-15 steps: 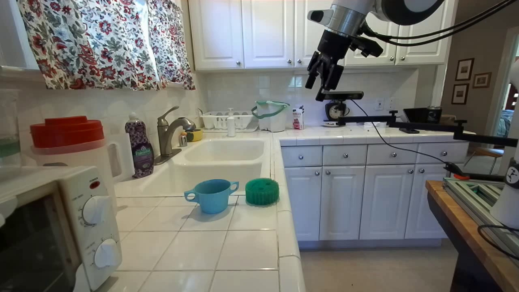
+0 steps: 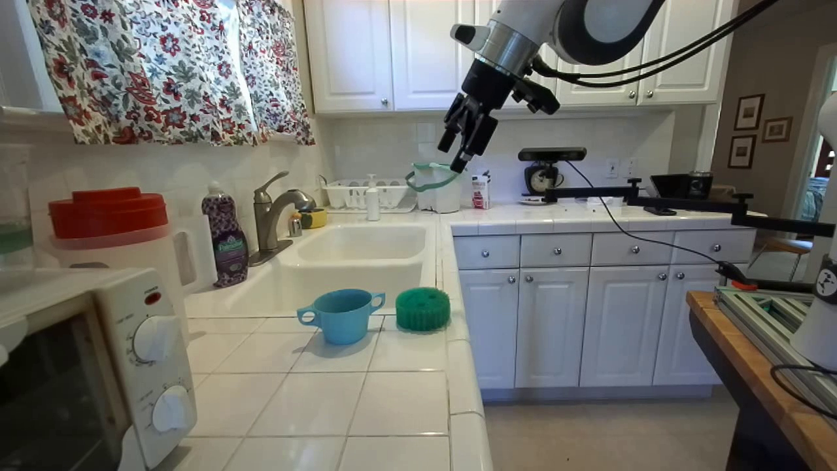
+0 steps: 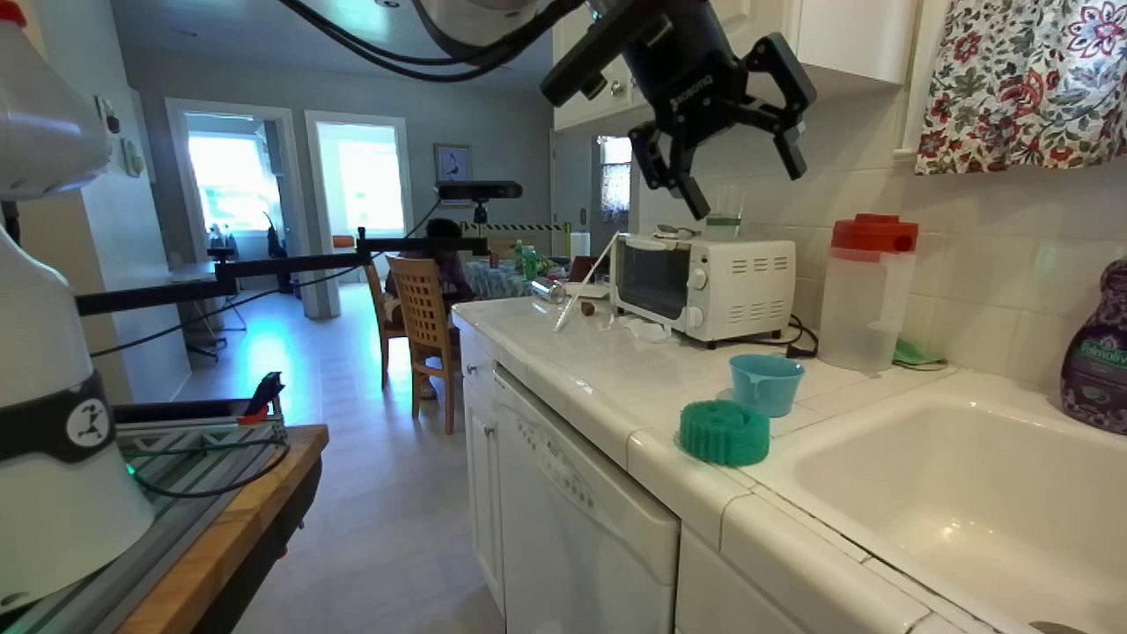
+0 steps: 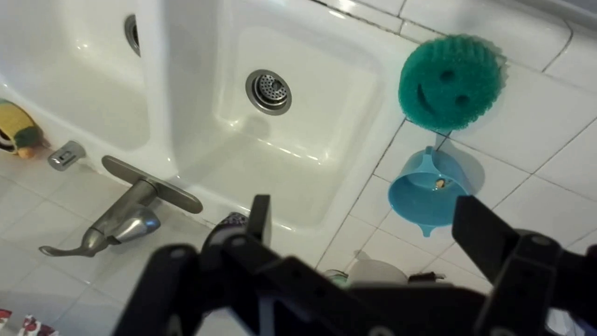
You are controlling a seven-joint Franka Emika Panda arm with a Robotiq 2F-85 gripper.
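Note:
High above the counter, my gripper [image 3: 746, 195] stands open with nothing between its fingers. A blue two-handled cup [image 2: 343, 315] sits upright on the white tiles beside the sink; the wrist view shows a small brownish bit inside the cup [image 4: 423, 205]. Close by, nearer the counter's front edge, lies a round green scrubber [image 2: 423, 309]. From above, two round holes and a curved slot form a face on the scrubber [image 4: 451, 83]. Both objects are well below the gripper and apart from it.
The white double sink [image 4: 358, 112] has a metal faucet [image 2: 271, 216] and a purple soap bottle [image 2: 225, 239] at its back. A toaster oven [image 3: 705, 283] and a red-lidded pitcher [image 3: 868, 291] stand along the wall. Bare tiles lie in front of the cup.
In exterior view 1 my gripper has moved left, over toward the sink, and sits slightly lower. The cup and scrubber have stayed in place.

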